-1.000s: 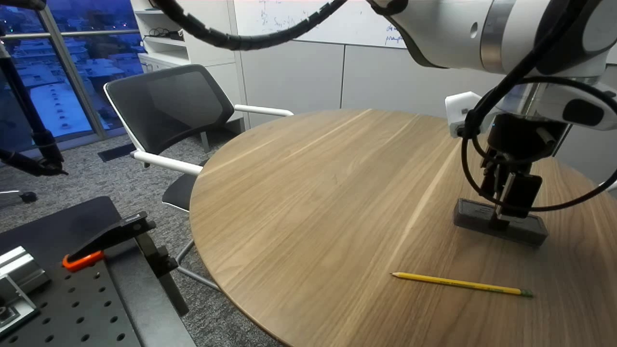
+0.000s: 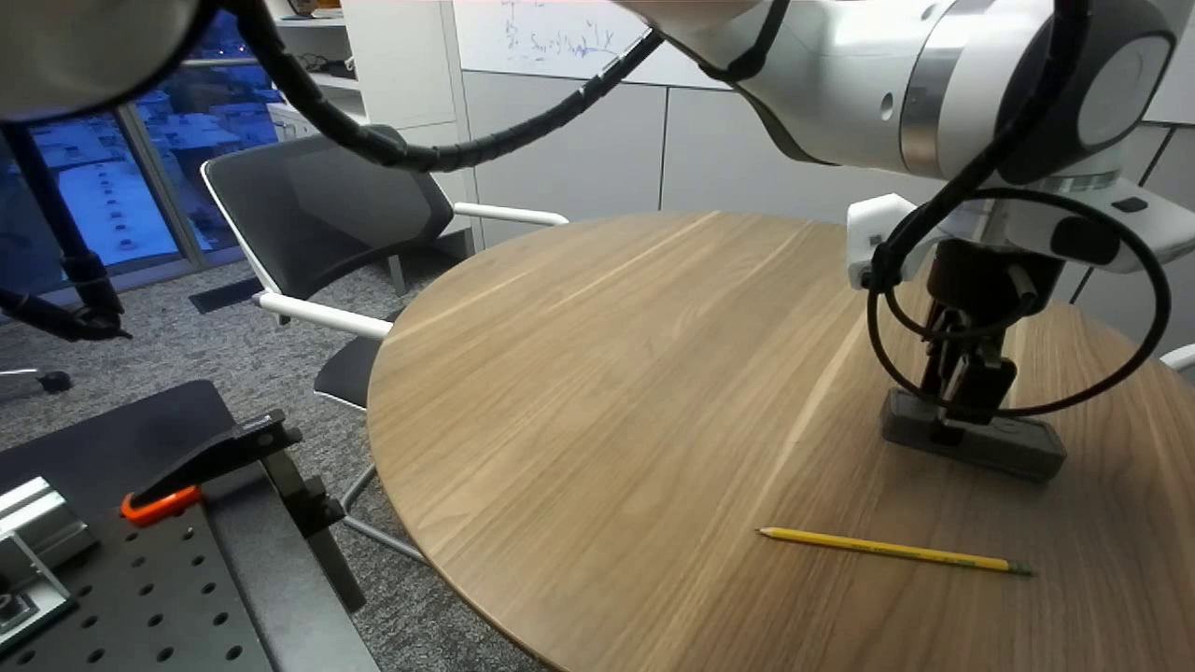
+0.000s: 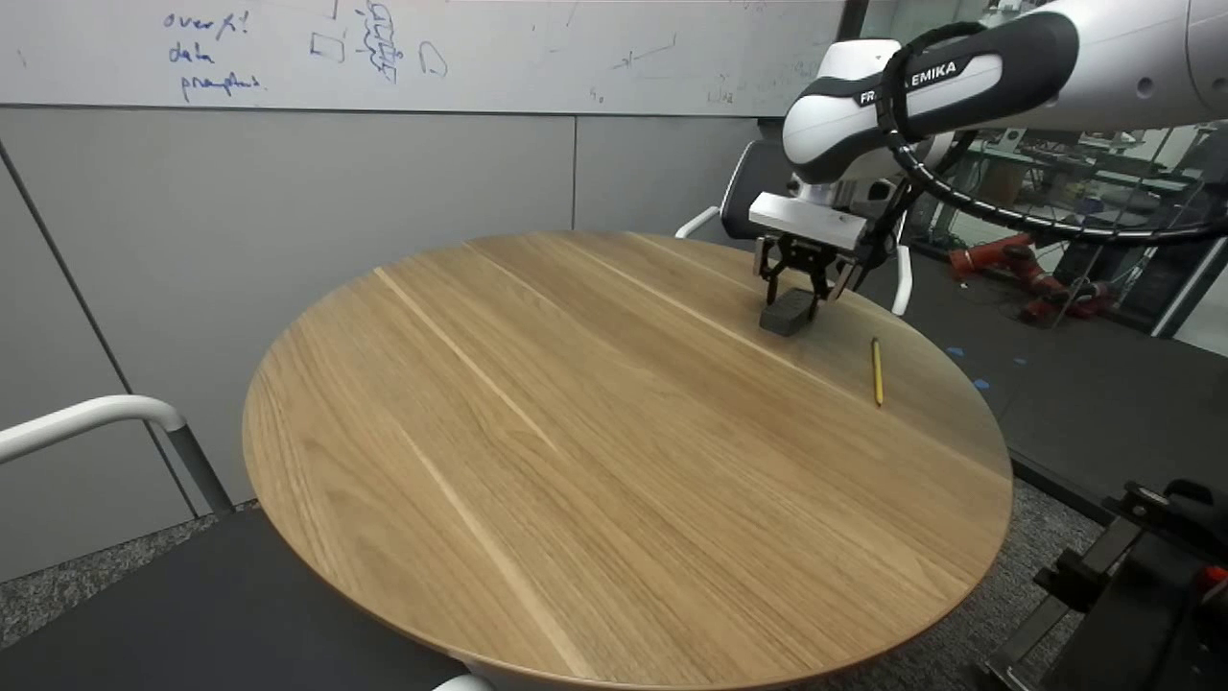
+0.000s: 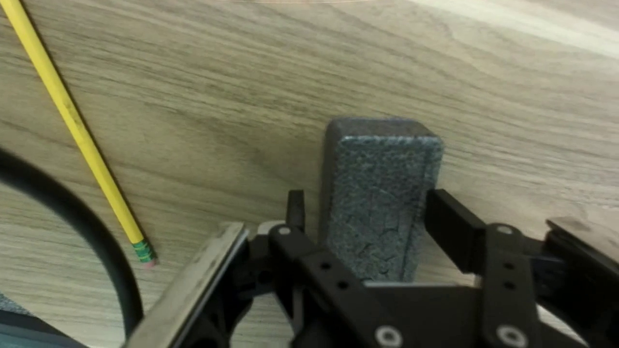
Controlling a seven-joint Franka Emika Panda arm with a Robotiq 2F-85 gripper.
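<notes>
A dark grey block (image 2: 1008, 448), shaped like an eraser, lies flat on the round wooden table. My gripper straddles it, low over the tabletop. In the wrist view one finger (image 4: 296, 211) stands left of the block with a gap of bare wood between them. The opposite finger (image 4: 449, 226) is right against the block's other side; whether it presses there I cannot tell. The fingers are part open. My own gripper body hides the near end of the block. From the second exterior side, the block (image 3: 790, 312) shows beneath the fingers.
A yellow pencil (image 2: 896, 547) lies on the table beside the block, clear of the gripper. A black cable (image 4: 87, 220) loops out from the wrist. Most of the tabletop (image 3: 576, 438) is bare. Chairs stand round its edge.
In exterior view 1 the arm and gripper have shifted a little left over the block. The block has barely shifted to the right. The pencil lies where it was.
</notes>
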